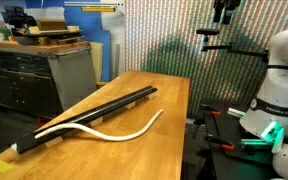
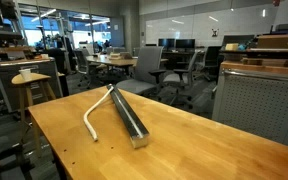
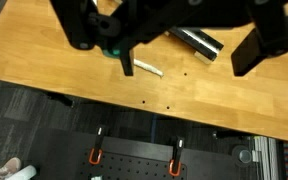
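Note:
A long dark channel-shaped piece (image 1: 89, 118) lies on the wooden table (image 1: 169, 140); its metallic inner side (image 2: 130, 118) shows in the second exterior view. Along and partly across it runs a bendy white tube (image 1: 119, 137), one end resting free on the tabletop. Seen from above in the wrist view, the tube's pale end (image 3: 148, 67) and the end of the channel (image 3: 198, 42) are visible below my gripper. The fingers stand wide apart with nothing between them, high over the table and touching neither thing. Much of the channel and tube is hidden behind the gripper there.
Most of the table's surface around both pieces is clear. At the back left of the first exterior view stands a dark cabinet (image 1: 24, 78); a corrugated partition (image 1: 164, 58) is behind the table. A wooden stool (image 2: 32, 82) stands beside the table.

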